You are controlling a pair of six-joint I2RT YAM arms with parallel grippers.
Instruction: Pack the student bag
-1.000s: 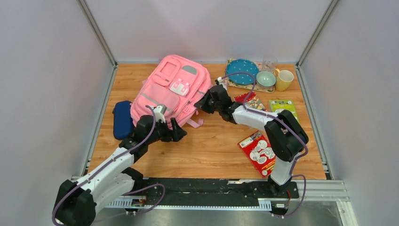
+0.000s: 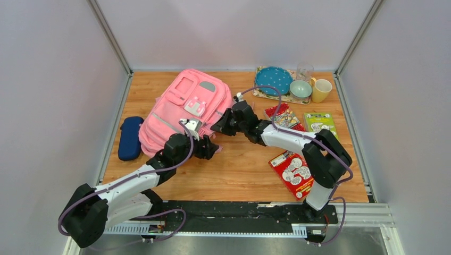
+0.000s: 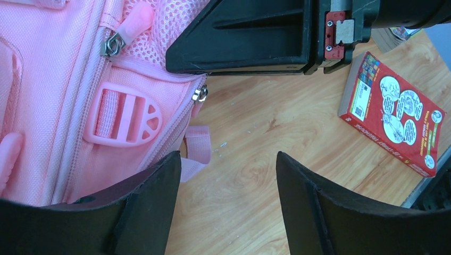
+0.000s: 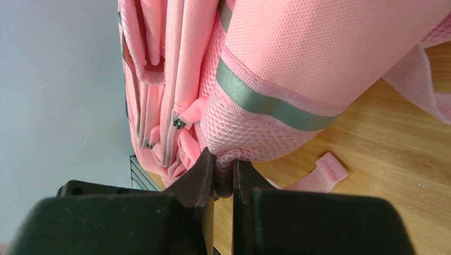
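Note:
A pink backpack (image 2: pixel 181 106) lies tilted on the left half of the table. My right gripper is shut on a pinch of the bag's pink mesh side (image 4: pixel 250 127). In the left wrist view, the dark body of that right gripper presses against the mesh beside a zipper pull (image 3: pixel 200 93). At the bag's lower corner my left gripper stands part open, with bare table showing between its fingers. A loose pink strap end (image 3: pixel 198 146) hangs just beyond its left finger. A red boxed book (image 2: pixel 293 174) and a green one (image 2: pixel 320 123) lie at the right.
A navy case (image 2: pixel 130 138) lies against the bag's left side. At the back right, a tray (image 2: pixel 287 99) carries a blue dotted plate (image 2: pixel 274 79) and a bowl (image 2: pixel 300 90); a yellow mug (image 2: pixel 320 91) stands beside it. The front middle is clear.
The backpack has shifted left and slightly toward the front, with my right gripper moving along with it. The navy case has slid left. My left gripper moved right and its fingers have narrowed.

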